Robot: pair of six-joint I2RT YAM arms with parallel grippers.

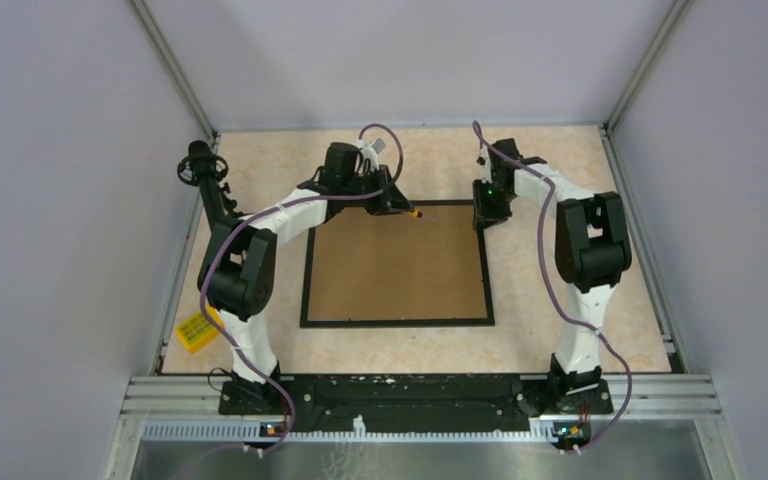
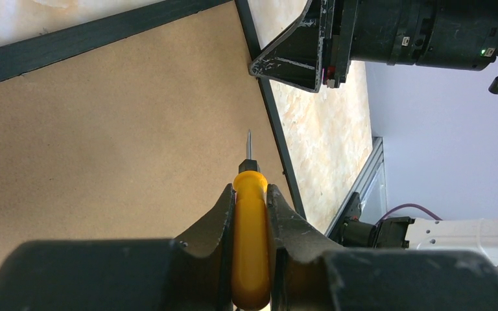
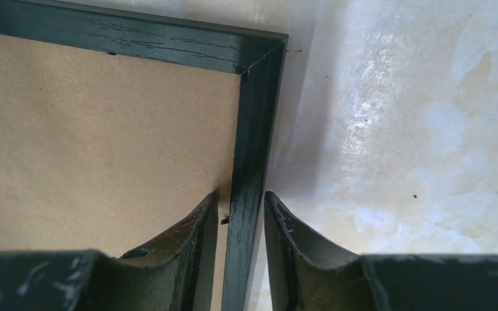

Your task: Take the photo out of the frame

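Note:
The black picture frame [image 1: 395, 322] lies backing up on the table, its brown backing board [image 1: 395, 270] facing me. My left gripper is shut on a yellow-handled screwdriver [image 2: 251, 240], whose tip points over the board near the far right part of the frame. My right gripper is part open at the frame's right side near a far corner, its fingertips either side of the black strip [image 3: 253, 142]; whether they touch it I cannot tell. A small dark tab [image 3: 224, 221] shows at the strip's inner edge beside the fingers.
A yellow tray-like object [image 1: 196, 330] lies at the near left, beside the left arm. Bare pale table [image 1: 530, 340] surrounds the frame, with walls at the left, back and right.

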